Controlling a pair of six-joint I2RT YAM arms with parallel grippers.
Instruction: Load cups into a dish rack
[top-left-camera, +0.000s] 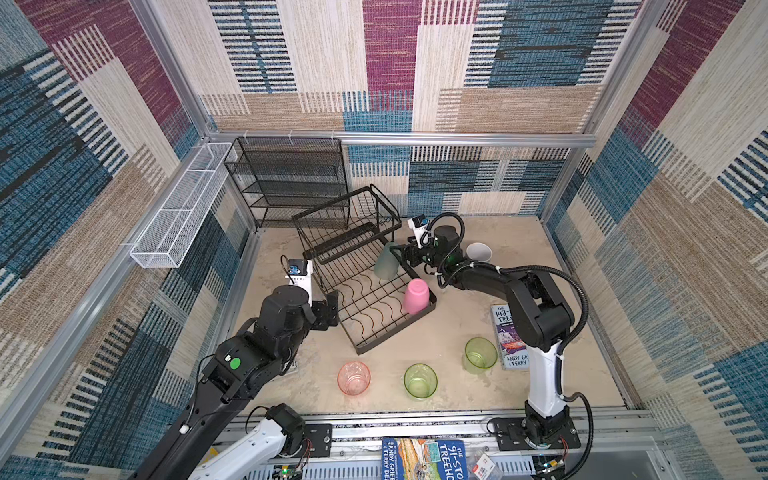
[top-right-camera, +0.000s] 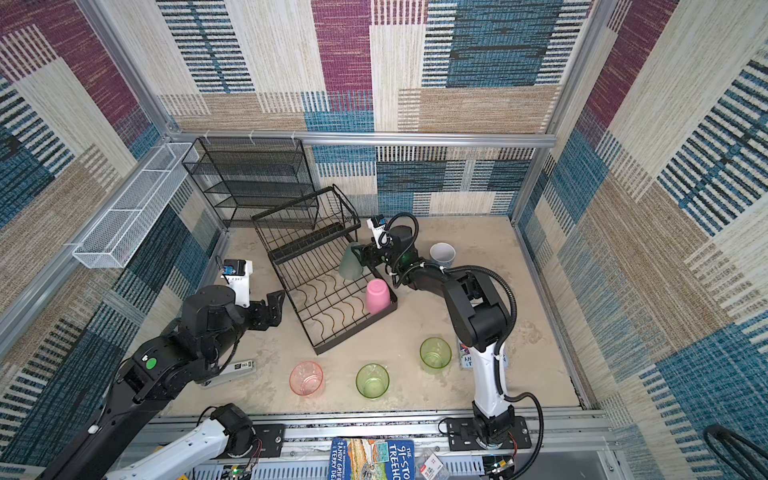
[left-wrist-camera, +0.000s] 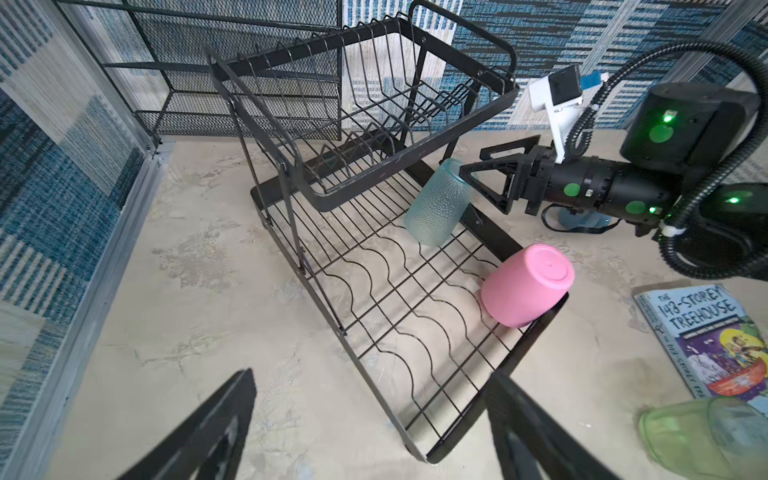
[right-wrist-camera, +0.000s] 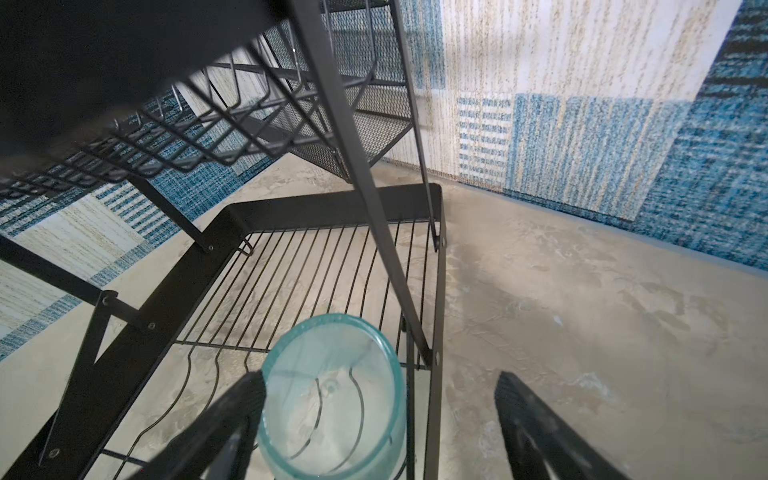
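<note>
Beside the blue-green cup (left-wrist-camera: 436, 209), which leans in the dish rack (top-left-camera: 373, 345), my right gripper stands open with its fingers spread. In the right wrist view the cup's round end (right-wrist-camera: 332, 392) shows near the left finger; whether they touch, I cannot tell. A pink cup (top-left-camera: 416, 296) sits bottom up at the rack's front right corner. My left gripper is open and empty, left of the rack. On the table in front are an orange clear cup (top-left-camera: 353, 378) and two green cups, one in the middle (top-left-camera: 420, 381), one farther right (top-left-camera: 480, 354).
Behind the right arm stands a white cup (top-right-camera: 442, 255). A book (top-left-camera: 512, 336) lies at the right. The rack's raised upper shelf (left-wrist-camera: 360, 172) is close to the right gripper. A black mesh shelf (top-left-camera: 292, 180) stands at the back left. Table left of the rack is clear except for a pale, flat object near the front.
</note>
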